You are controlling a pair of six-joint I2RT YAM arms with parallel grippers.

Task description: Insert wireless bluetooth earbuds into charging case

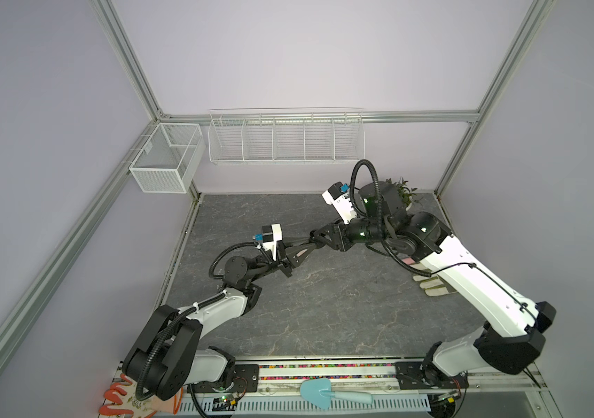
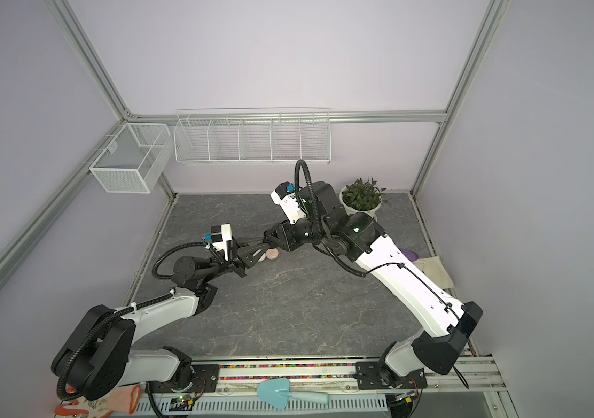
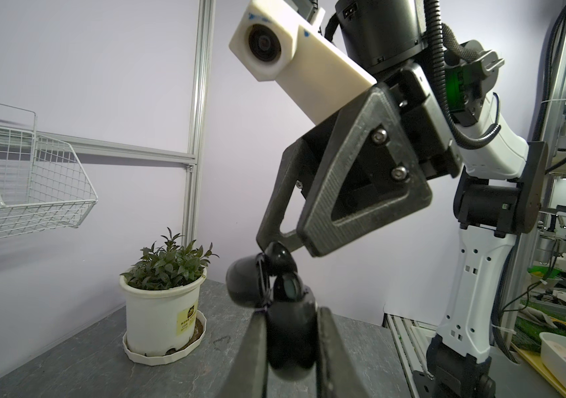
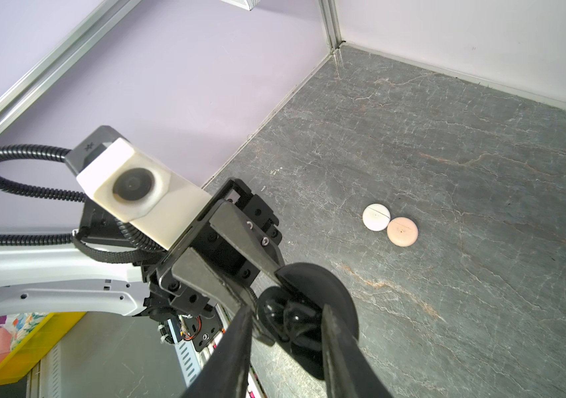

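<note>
The black earbud case (image 3: pixel 291 335) is held between the fingers of my left gripper, lid open, in the middle of the table space; glossy black earbud shapes (image 4: pixel 296 313) show inside it. My right gripper is right at the case's top, its fingertips over it, part open. In the left wrist view its fingertips meet a small dark piece at the case's top; whether they grip it or only touch it I cannot tell.
A potted plant (image 3: pixel 161 311) stands at the back right. Two small round discs (image 4: pixel 376 216) lie on the table behind the case. Wire baskets (image 1: pixel 286 139) hang on the back and left walls. The table front is clear.
</note>
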